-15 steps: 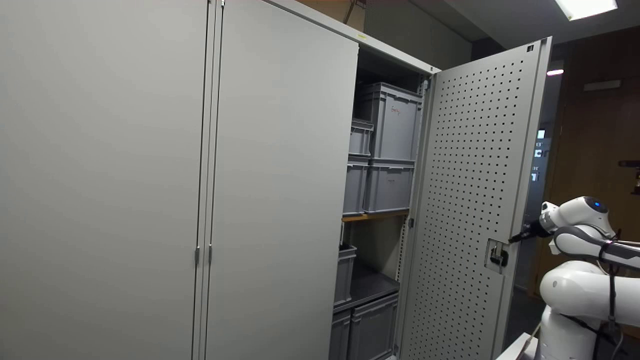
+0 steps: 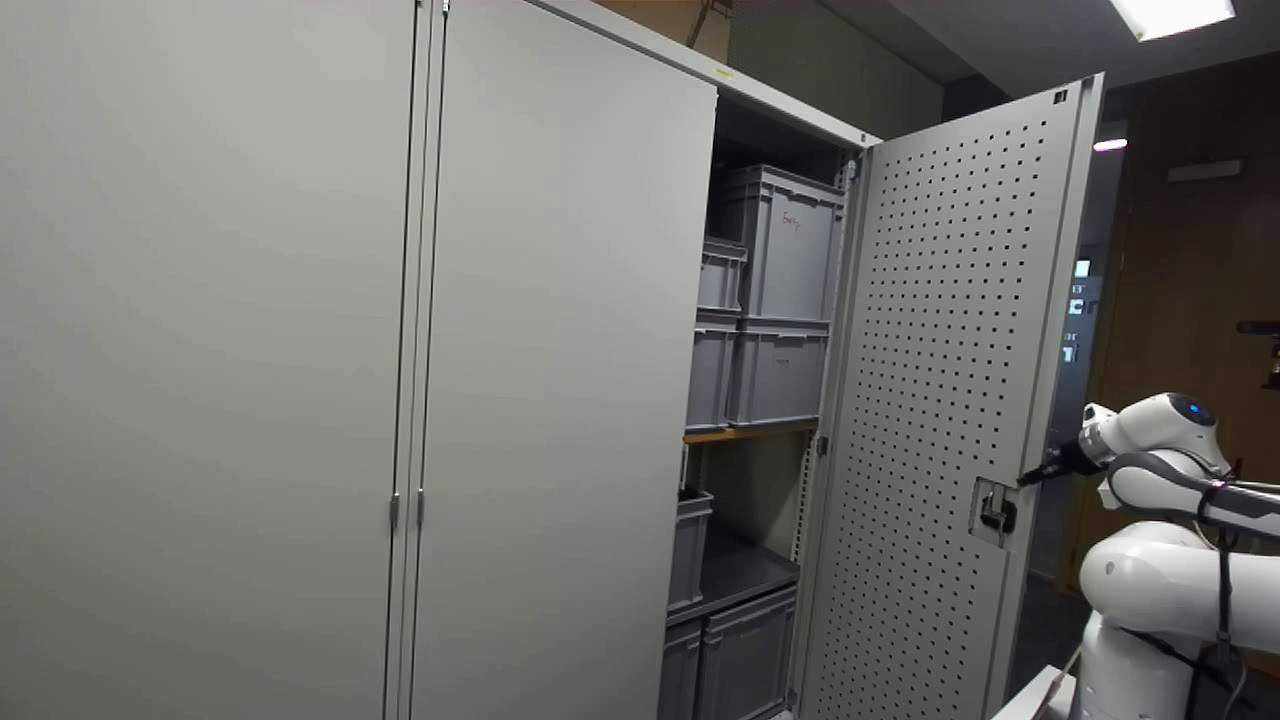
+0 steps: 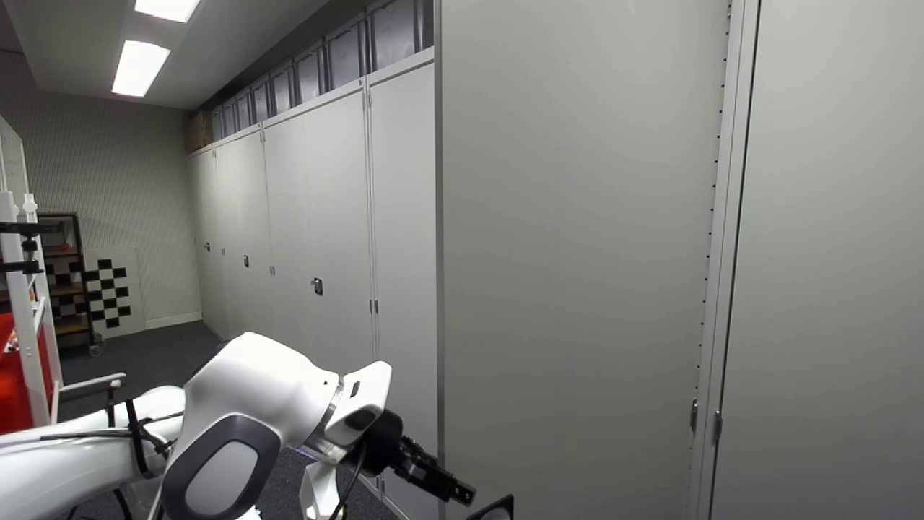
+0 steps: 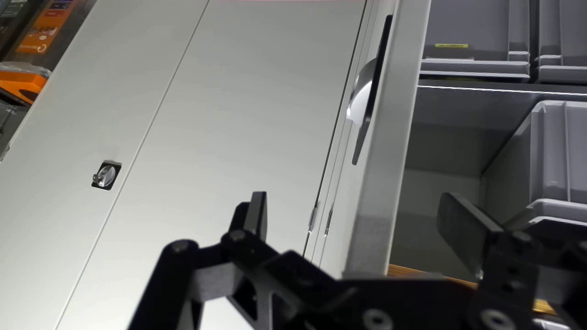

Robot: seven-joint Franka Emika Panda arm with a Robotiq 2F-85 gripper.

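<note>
A tall grey cabinet door (image 2: 948, 300) stands swung open, its perforated inner face showing in exterior view 1. My gripper is open; in the wrist view one finger (image 4: 257, 211) appears on the door's outer side and the other finger (image 4: 465, 228) on the cabinet side. The door's edge (image 4: 385, 181) runs between them, with gaps on both sides; whether anything touches is unclear. On the outer face is a round silver handle on a black plate (image 4: 374, 88). Exterior view 2 has the gripper (image 3: 468, 498) low beside the door's outer face (image 3: 580, 260).
Inside the cabinet, grey bins (image 2: 792, 246) stand on shelves. A closed door (image 2: 564, 360) covers its left part. More closed cabinets (image 3: 320, 208) line the wall beyond the arm. A white rack (image 3: 26, 286) stands at far left in exterior view 2.
</note>
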